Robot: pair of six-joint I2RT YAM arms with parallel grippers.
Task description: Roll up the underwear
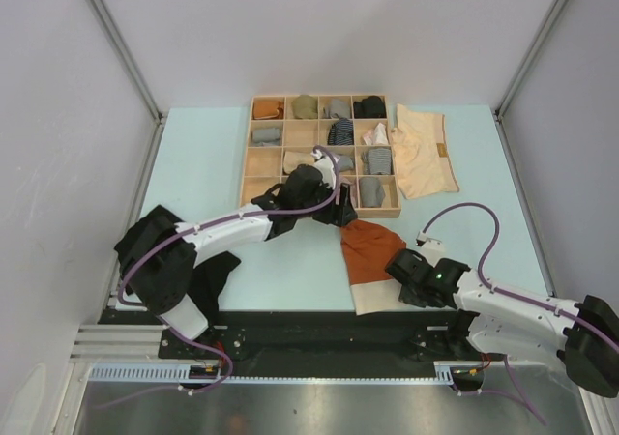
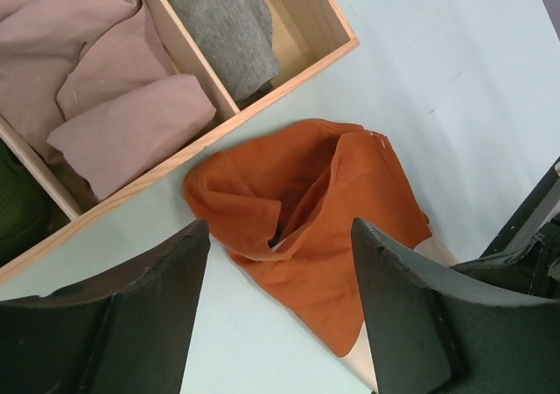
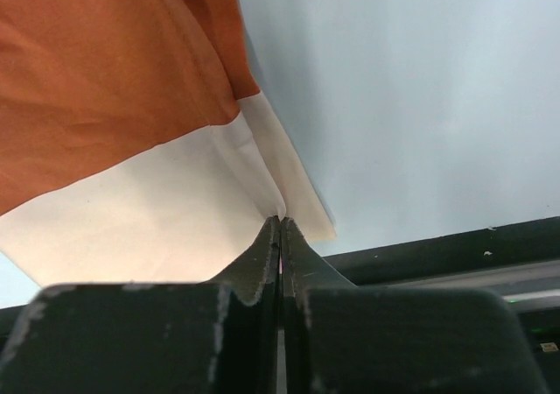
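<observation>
The orange underwear with a cream band (image 1: 370, 259) lies on the table, its top end rumpled and folded over in the left wrist view (image 2: 306, 219). My left gripper is open above that folded end, with nothing held. My right gripper is shut at the lower corner of the cream band (image 3: 149, 201), its tips meeting at a crease in the fabric; whether any cloth is between them I cannot tell.
A wooden compartment organizer (image 1: 262, 165) with folded clothes stands behind the underwear. A peach cloth (image 1: 423, 153) lies right of it, black cloths (image 1: 211, 278) at the left. Table space right of the underwear is clear.
</observation>
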